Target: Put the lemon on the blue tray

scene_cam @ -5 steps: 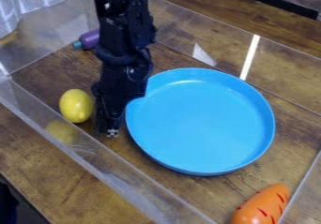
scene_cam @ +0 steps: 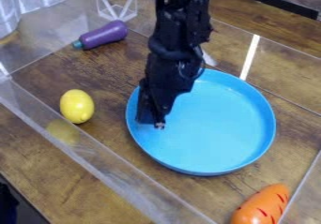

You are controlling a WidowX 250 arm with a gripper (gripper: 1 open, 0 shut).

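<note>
The yellow lemon (scene_cam: 77, 106) rests on the wooden table at the left, close to the clear barrier. To its right lies the round blue tray (scene_cam: 220, 125), with nothing visible on its exposed surface. My dark gripper (scene_cam: 152, 123) points down over the tray's left part, apart from the lemon. Its fingertips look small and dark, so whether they are spread or closed does not show. No lemon is at them.
A purple eggplant (scene_cam: 100, 36) lies at the back left, and an orange carrot (scene_cam: 261, 205) at the front right. A clear barrier (scene_cam: 107, 162) runs along the front left. Bare table separates the lemon from the tray.
The gripper has moved right, from beside the lemon to over the tray's left part. Lemon, tray, eggplant and carrot have stayed in place.
</note>
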